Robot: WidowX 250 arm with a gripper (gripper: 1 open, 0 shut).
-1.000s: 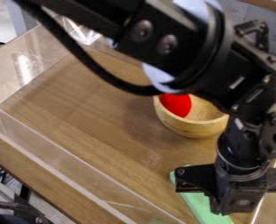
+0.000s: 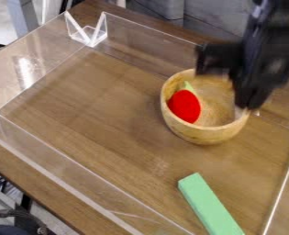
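Observation:
A wooden bowl [image 2: 210,131] stands on the right half of the board, with a red object [image 2: 184,108] with a pale green top inside it. A flat mint-green bar [image 2: 208,205] lies at the lower right. The dark, motion-blurred arm fills the upper right, over and behind the bowl; its gripper is too blurred to make out its fingertips or whether it is open or shut.
The wooden board [image 2: 85,115] is bare on the left and middle. Clear plastic walls edge it on the left, front and right, with a transparent bracket at the back left.
The arm has swept up from over the green bar to the upper right, uncovering the bar and more of the bowl. The red object and bar look to be in the same places.

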